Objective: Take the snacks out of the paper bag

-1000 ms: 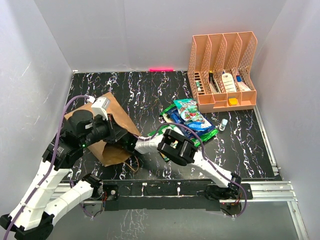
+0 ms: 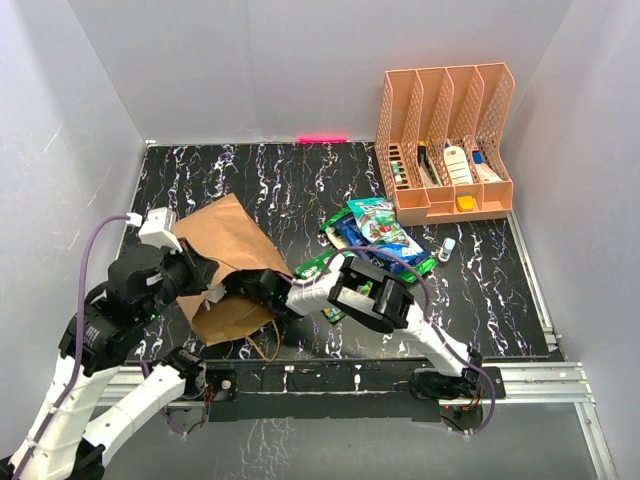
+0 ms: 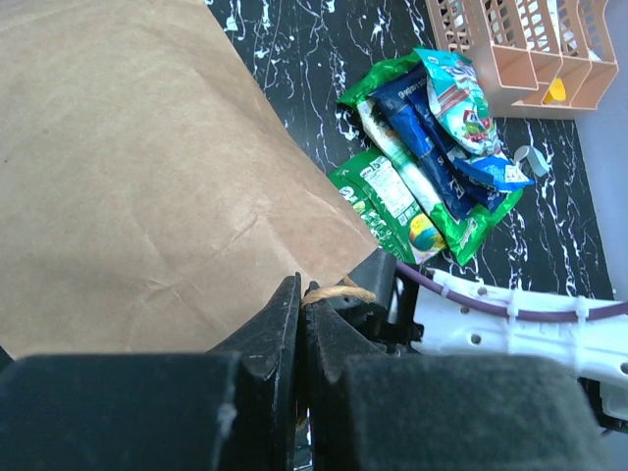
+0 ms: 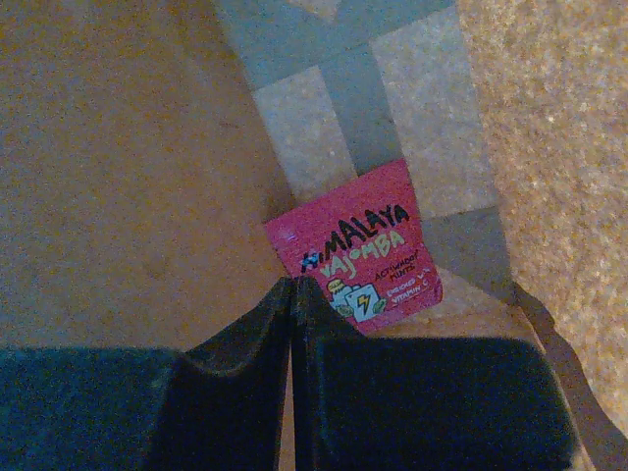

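The brown paper bag (image 2: 228, 225) lies on its side at left. My left gripper is shut on the bag's twisted handle, above the bag. My right gripper is inside the bag, its fingers closed; whether anything is between them is hidden. Just beyond its tips a pink Himalaya snack packet (image 4: 353, 245) lies in the bag. A pile of snack bags (image 2: 375, 225), green, blue and teal, lies on the table right of the bag, partly under the right arm in the top view.
A peach organizer (image 2: 440, 210) with stationery stands at the back right. A small white bottle (image 2: 446, 250) is beside the pile. The black marble table (image 2: 270, 170) is clear at the back left.
My left arm has moved left, drawing back the bag's upper side so that more of its inside shows. The right arm has shifted slightly.
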